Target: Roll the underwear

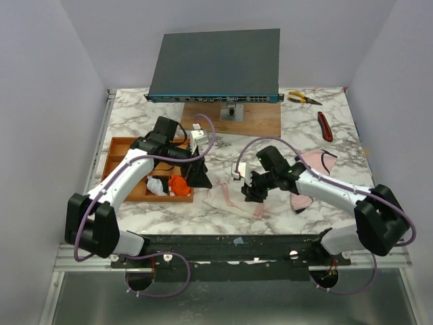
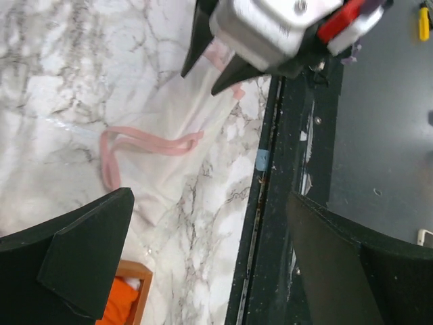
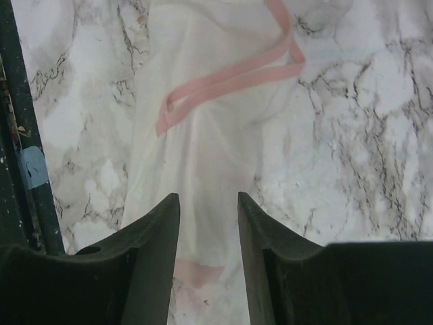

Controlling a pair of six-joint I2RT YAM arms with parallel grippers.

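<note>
White underwear with pink bands (image 1: 230,202) lies on the marble table, folded into a long, wrinkled strip. In the left wrist view the underwear (image 2: 159,145) is bare of my left gripper, whose fingers stand wide open. From above, that left gripper (image 1: 197,181) hangs at the wooden box's right edge, left of the cloth. My right gripper (image 1: 253,196) is over the cloth's right part. In its own view my right gripper has a gap between the fingers, with the white fabric (image 3: 210,159) showing below and nothing held.
The compartment box (image 1: 115,162) on the left holds an orange garment (image 1: 179,185) and dark and white ones. A pink garment (image 1: 300,202) lies under the right arm. Pliers (image 1: 304,98) and a red cutter (image 1: 325,126) lie at the back right.
</note>
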